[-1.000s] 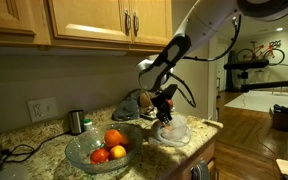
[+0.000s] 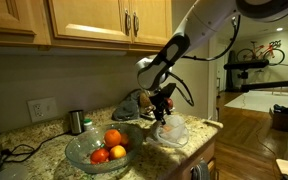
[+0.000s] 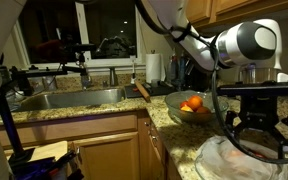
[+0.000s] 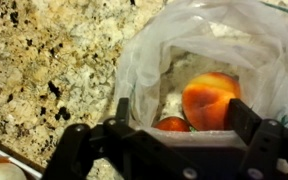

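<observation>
A clear plastic bag [image 4: 159, 55] lies with its mouth open on the speckled counter. Inside it I see an orange-red peach [image 4: 210, 101] and, partly hidden by my gripper, a smaller red fruit [image 4: 171, 124]. My gripper is open over the bag, its fingers spread to either side of the fruit and nothing held between them. From the side, the arm reaches down to the whitish bag [image 2: 172, 132]; the fruit in it is hard to make out there.
A clear glass bowl [image 2: 104, 158] holding several red and orange fruits stands near the bag. Behind are a metal canister [image 2: 76, 122] and a wall outlet [image 2: 42, 109]. Wooden cabinets [image 2: 94, 20] hang overhead. The sink [image 3: 69, 98] lies farther along the counter.
My gripper has shifted only slightly at the bag. The bowl and its fruits have stayed in place.
</observation>
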